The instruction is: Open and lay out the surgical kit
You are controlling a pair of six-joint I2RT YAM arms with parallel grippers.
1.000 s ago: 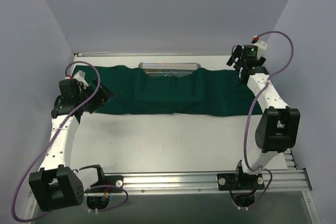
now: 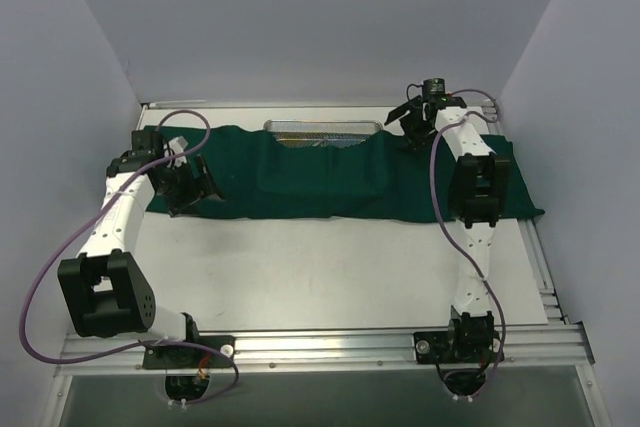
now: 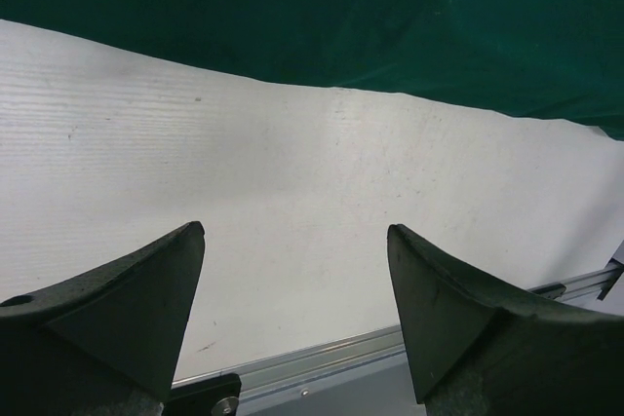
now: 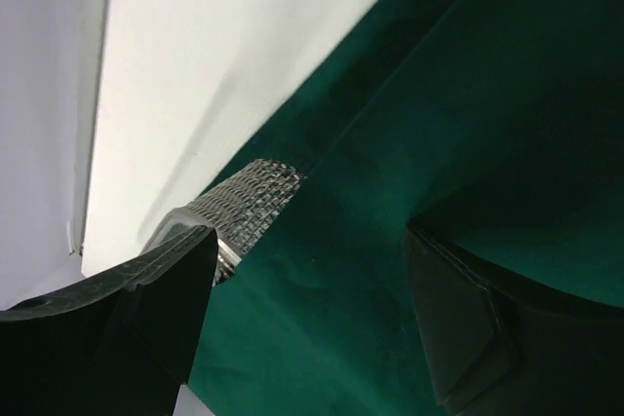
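Note:
A dark green drape (image 2: 300, 187) lies spread across the back of the white table, partly over a mesh metal tray (image 2: 320, 129), whose back shows above the cloth. In the right wrist view the tray's mesh corner (image 4: 253, 202) sticks out from the drape (image 4: 526, 124). My right gripper hangs over the cloth's back edge, right of the tray, fingers apart with nothing seen held. My left gripper is open over the left part, facing bare table below the cloth's edge (image 3: 331, 36).
The front half of the table (image 2: 330, 272) is clear. Grey walls bound the left, back and right, and metal rails run along the edges.
My right gripper has moved left along the back edge of the drape, toward the tray. My left gripper has shifted slightly.

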